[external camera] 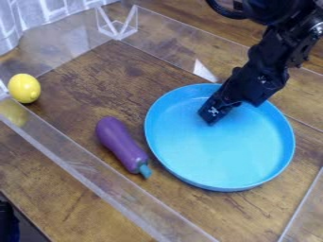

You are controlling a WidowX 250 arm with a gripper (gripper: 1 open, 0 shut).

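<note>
A black robot arm reaches down from the top right to my gripper (217,106), which is low over the upper left part of a blue plate (221,151). The fingertips are dark and bunched in this view, so whether anything is between them is hard to see. A purple eggplant (121,143) lies on the wooden board left of the plate.
A yellow lemon-like object (25,87) sits at the far left. Clear plastic walls edge the work area. The wooden surface (89,66) between the lemon and the plate is mostly clear.
</note>
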